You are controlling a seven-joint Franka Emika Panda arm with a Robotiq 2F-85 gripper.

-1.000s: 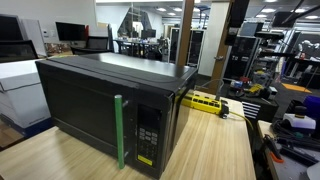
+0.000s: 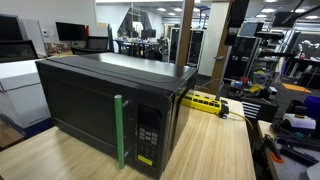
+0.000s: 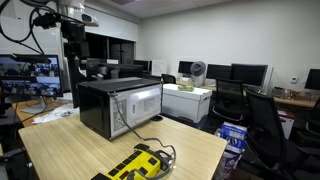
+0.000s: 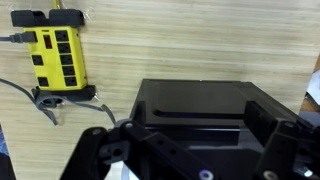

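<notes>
A black microwave [image 2: 85, 105] stands on the wooden table, its door shut, with a green vertical handle [image 2: 119, 132] beside the keypad [image 2: 149, 130]. From the other side, exterior view 2 shows the microwave's [image 3: 92, 107] dark side and pale back panel. My gripper is open, with no object visible between its fingers. In the wrist view it looks down over the dark top of the microwave [image 4: 190, 92]. The arm [image 3: 75, 35] hangs at the left in exterior view 2, its gripper above table height. The green handle is out of sight in the wrist view.
A yellow power strip [image 4: 58, 55] with a dark cord lies on the table beside the microwave. Bare wood [image 3: 190, 146] lies around it. White boxes [image 2: 24, 95] stand beyond the table's left side. Chairs [image 3: 268, 115] and desks fill the room behind.
</notes>
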